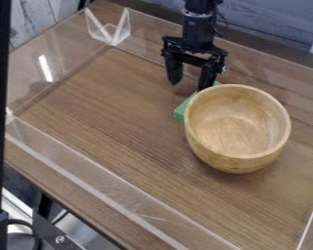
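Observation:
My black gripper (190, 63) stands at the back centre with its fingers apart, low over the table (101, 117), just behind a green object (184, 108). A large tan wooden bowl (235, 128) covers much of the green object, so its shape is hidden. Nothing shows held between the fingers.
A clear angular piece (107, 29) sits at the back left near the table's edge. The left and front of the table are bare wood. Dark cables and metal hardware are at the lower left corner.

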